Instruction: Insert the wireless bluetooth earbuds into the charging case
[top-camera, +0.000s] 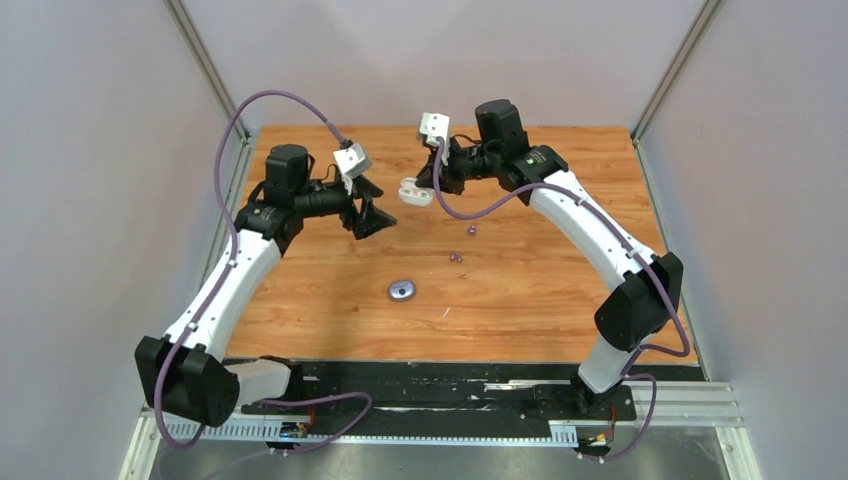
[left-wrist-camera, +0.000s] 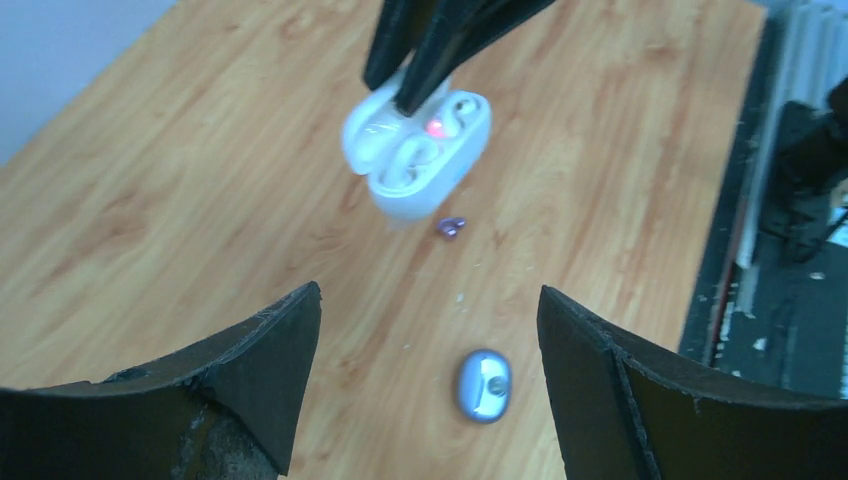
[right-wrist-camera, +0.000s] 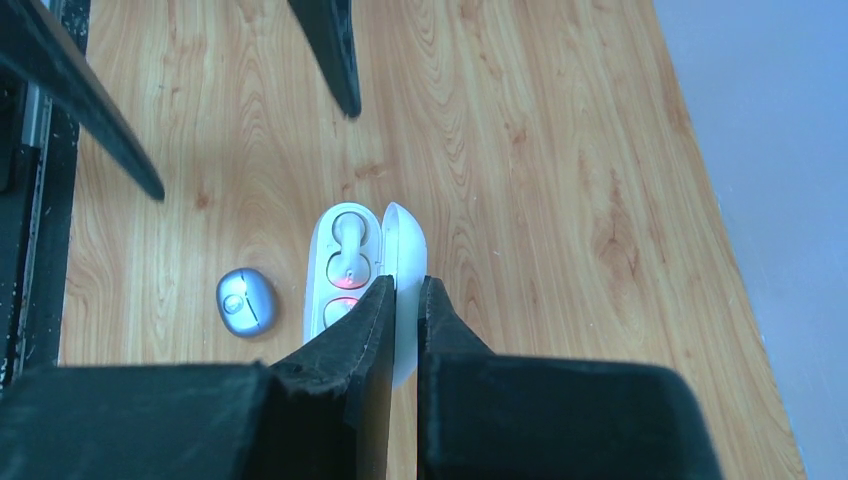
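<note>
My right gripper is shut on the white charging case (top-camera: 415, 195), whose lid is raised. In the right wrist view, white earbud shapes (right-wrist-camera: 348, 250) and a pink-red glow show in its slots; the lower part is hidden by the fingers. In the left wrist view the case (left-wrist-camera: 420, 160) hangs above and beyond my left gripper, which is open with nothing between its fingers. From above, the left gripper (top-camera: 381, 208) sits just left of the case.
A silver-blue oval object (top-camera: 401, 289) lies on the wooden table (top-camera: 530, 300) front centre. Small purple pieces (top-camera: 455, 257) lie right of it. The front and right of the tabletop are mostly clear.
</note>
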